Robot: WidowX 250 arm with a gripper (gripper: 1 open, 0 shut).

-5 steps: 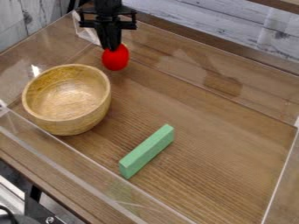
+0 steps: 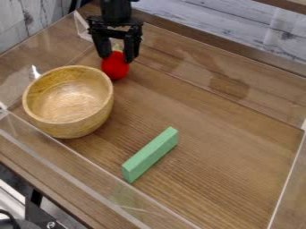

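My gripper [image 2: 116, 45] is at the top left, lowered over a red round object [image 2: 116, 65], with its dark fingers apart at the object's upper part. Whether they touch it is unclear. A large tan bowl [image 2: 68, 103] sits in front and to the left. A green bar [image 2: 150, 154] lies diagonally at the lower middle.
The wooden table [image 2: 227, 116] is otherwise clear across its middle and right. A pale wall edge [image 2: 30, 27] borders the top left. Dark cables or parts show at the lower left corner.
My gripper has moved down and slightly toward the camera over the red object, which appears slightly further left than a second ago.
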